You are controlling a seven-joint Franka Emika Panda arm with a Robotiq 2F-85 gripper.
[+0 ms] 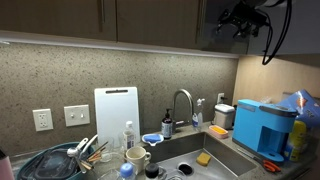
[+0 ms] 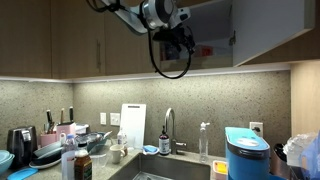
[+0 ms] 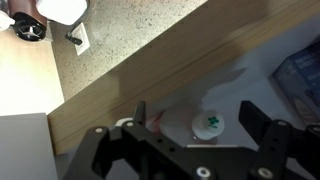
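Observation:
My gripper is open, its two fingers well apart, and nothing is held between them. In the wrist view it faces the inside of an upper cabinet. A small bottle or jar with a round white cap point(image 3: 207, 124) shows in the gap between the fingers, farther in and apart from them. Exterior view 2 has the gripper point(image 2: 186, 38) high up in front of the open cabinet point(image 2: 212, 22). In exterior view 1 the gripper point(image 1: 236, 22) is at the top right, small and partly lost against the dark cabinet.
A dark blue box point(image 3: 300, 80) stands at the right inside the cabinet. The cabinet's wooden bottom edge point(image 3: 150, 72) runs close by. An open door point(image 2: 265, 30) hangs to the right. Below are the sink point(image 1: 205, 155), a blue coffee machine point(image 1: 262, 128) and dishes.

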